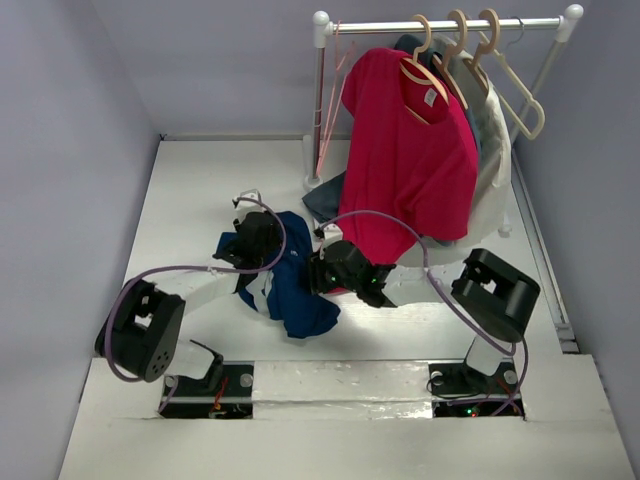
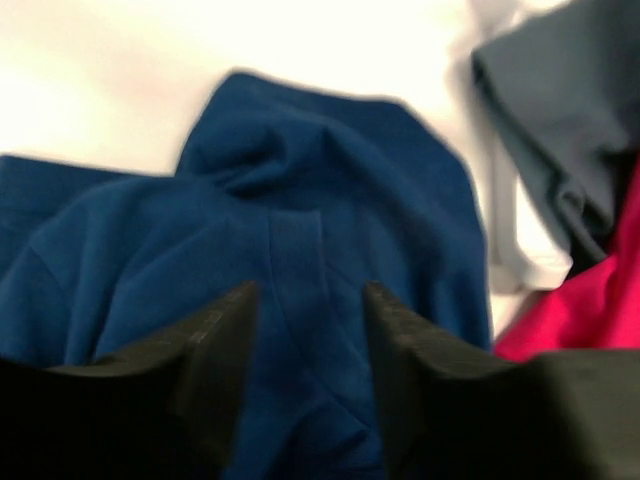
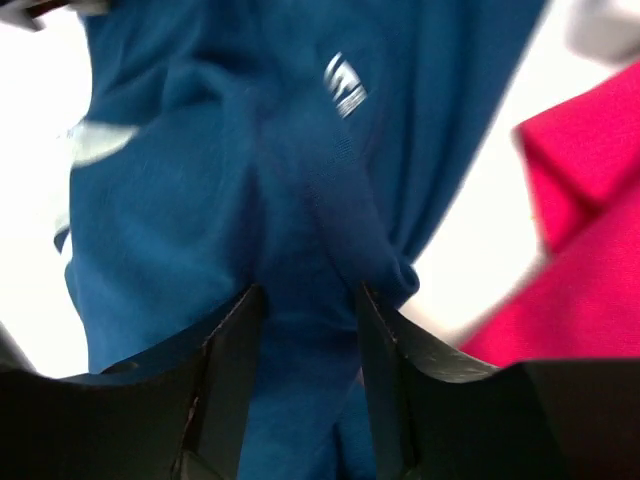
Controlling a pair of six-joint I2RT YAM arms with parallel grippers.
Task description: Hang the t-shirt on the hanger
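A navy t-shirt (image 1: 298, 305) lies crumpled on the white table below the clothes rack. My left gripper (image 1: 236, 250) is over its upper left part; in the left wrist view its fingers (image 2: 210, 350) stand open above the cloth. My right gripper (image 1: 318, 276) is at the shirt's right side, low on the fabric, its fingers (image 3: 215, 360) apart with navy cloth between and beneath them; whether they pinch it is unclear. Hangers (image 1: 530, 95) hang from the rail (image 1: 370, 28) at top right, some bare, some holding garments.
A red t-shirt (image 1: 395, 160) hangs from the rack, its hem close beside my right gripper. A grey-blue cloth (image 1: 325, 200) lies at the rack's left foot. Pink hangers (image 1: 330, 130) hang at the rail's left end. The table (image 1: 190, 180) is clear at back left.
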